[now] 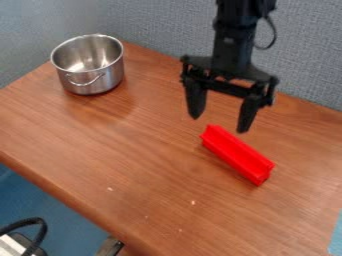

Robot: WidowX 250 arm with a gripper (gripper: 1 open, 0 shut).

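My black gripper (221, 108) hangs above the wooden table, fingers spread wide and open with nothing between them. Below it, slightly right, a red bar-shaped block (238, 154) lies diagonally on the table. A shiny steel pot (88, 66) with a wire handle stands at the back left, apart from the gripper.
The wooden table (120, 170) is clear in the middle and front. A grey padded wall (160, 20) runs along the back. Cables and a device sit off the table's front-left edge over blue flooring.
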